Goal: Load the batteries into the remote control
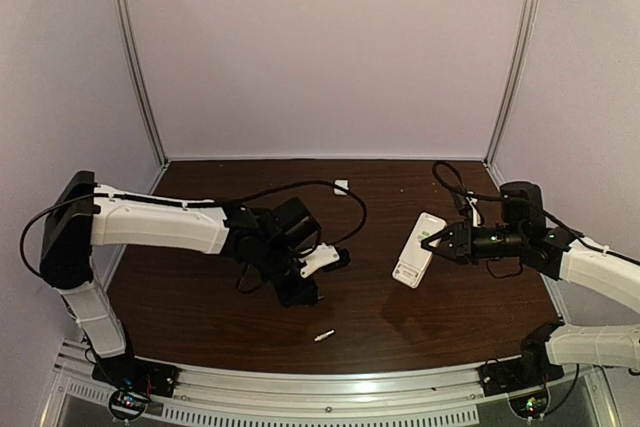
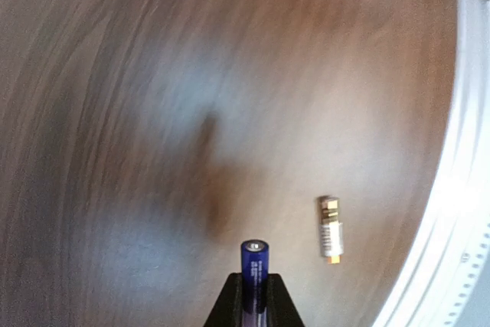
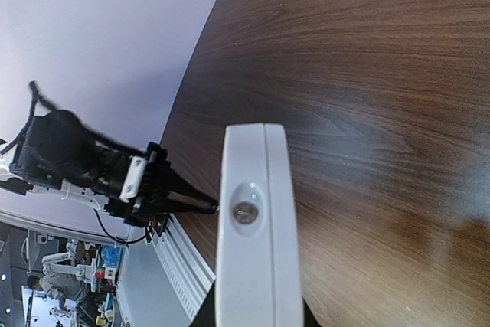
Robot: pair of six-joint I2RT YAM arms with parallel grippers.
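Observation:
A blue battery [image 2: 255, 269] stands upright between the fingertips of my left gripper, which is shut on it; in the top view that gripper [image 1: 310, 292] is low over the table's middle-left. A second, gold-and-silver battery [image 1: 324, 335] lies on the table near the front edge, also seen beside the held one in the left wrist view [image 2: 330, 229]. My right gripper [image 1: 433, 245] is shut on the white remote [image 1: 412, 262], held raised at the right; in the right wrist view the remote [image 3: 256, 227] fills the fingers, side-on.
A small white piece [image 1: 341, 187], perhaps the battery cover, lies at the back middle of the dark table [image 1: 200, 317]. A metal rail [image 1: 329, 381] runs along the front edge. The table between the two grippers is mostly clear.

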